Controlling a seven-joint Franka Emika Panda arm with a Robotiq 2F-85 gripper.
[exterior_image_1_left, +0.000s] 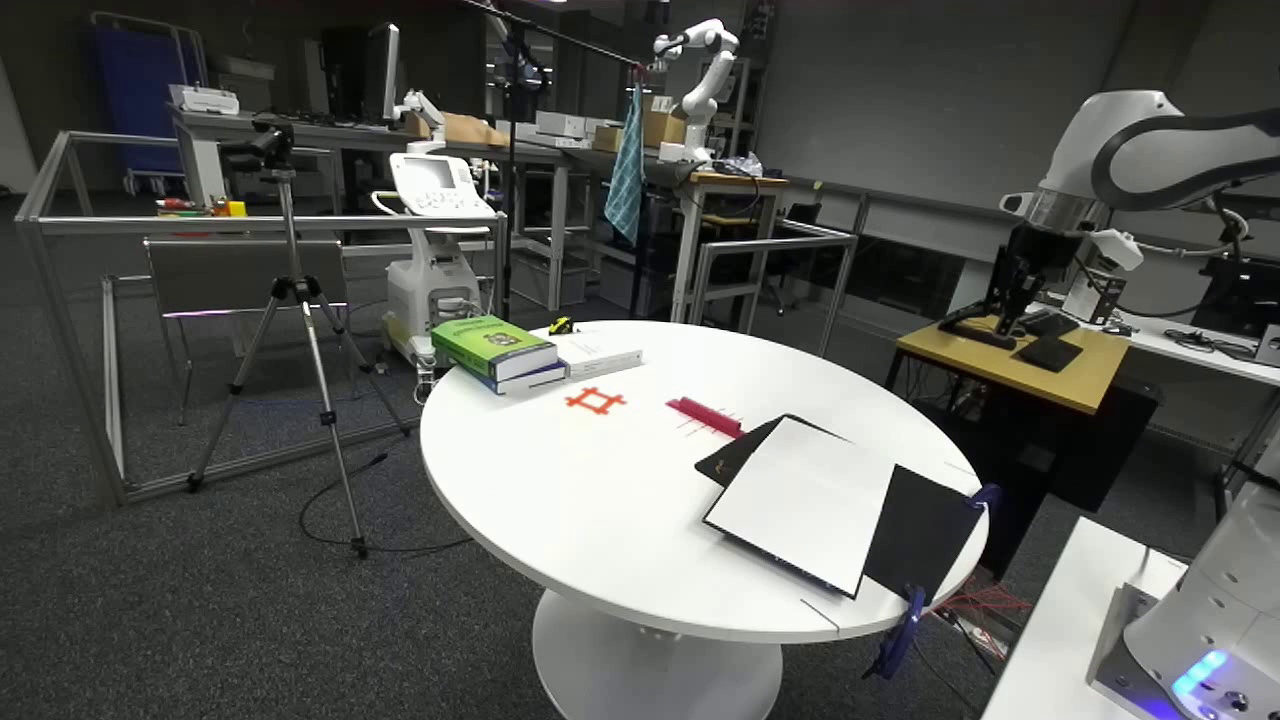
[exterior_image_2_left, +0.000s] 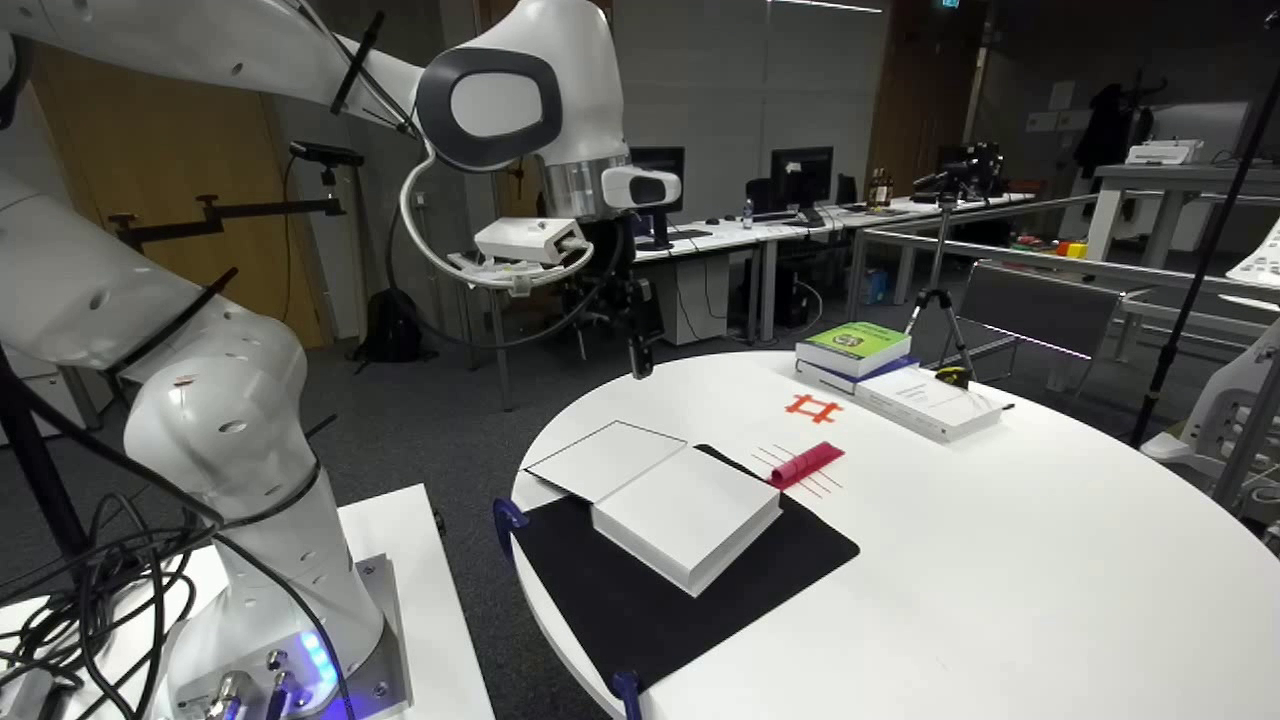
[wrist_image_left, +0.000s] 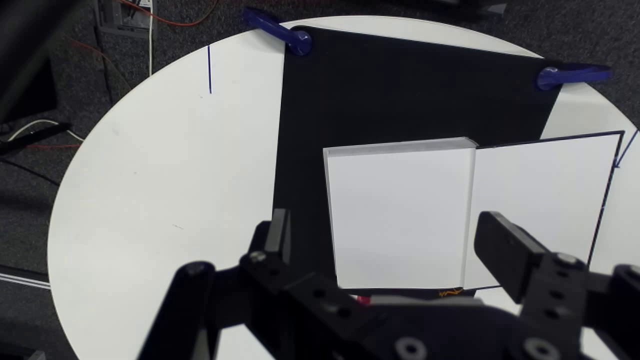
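An open white book lies on a black mat near the edge of the round white table. Its cover is folded out flat to one side, and the pages are blank in the wrist view. My gripper hangs well above the book, touching nothing. Its fingers stand wide apart, open, with only the book visible far below between them. In the second exterior view the gripper is seen side-on, over the table's far-left edge.
Blue clamps pin the mat to the table edge. A dark pink object lies beside the book, near an orange marking. Several books, one green, are stacked across the table. Clear tabletop lies between.
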